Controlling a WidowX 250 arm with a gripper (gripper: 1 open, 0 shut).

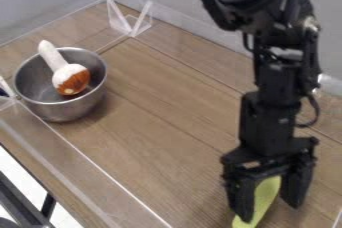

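Observation:
My black gripper (267,179) is low at the bottom right, open, its fingers over and around a yellow-green elongated object (251,215) lying on the wooden table. The fingers partly hide that object. At the left stands a metal bowl (74,104) holding a white item with an orange-brown rounded end (70,74).
The wooden table (160,122) is bare between the bowl and the gripper. A clear plastic piece (127,20) sits at the back near the pale wall. The table's front left edge runs along the lower left.

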